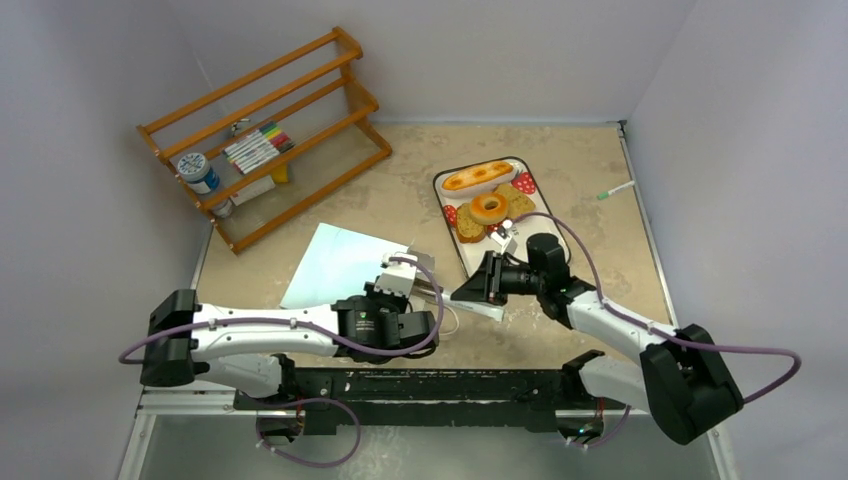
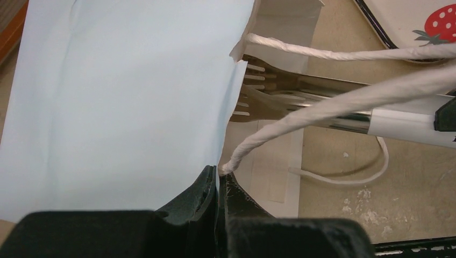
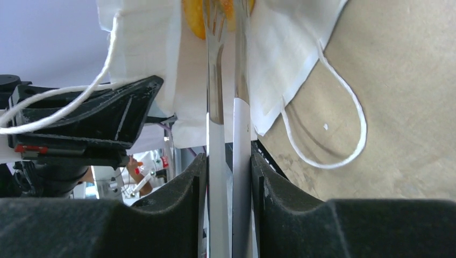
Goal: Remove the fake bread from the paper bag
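Note:
The white paper bag (image 2: 107, 102) lies on the table with its mouth to the right. My left gripper is shut at the lower edge of the bag's mouth, by the twisted handle; only thin paper could be between its fingers. My right gripper grips metal tongs (image 3: 242, 134) with white handles, their forked tips inside the bag against yellow-orange fake bread (image 3: 193, 15), mostly hidden by the paper and tips.
A tray (image 1: 540, 192) with a long loaf, a bagel and slices stands at the back right. A wooden rack (image 1: 300, 140) with pens and jars is at the back left. The back middle table is clear.

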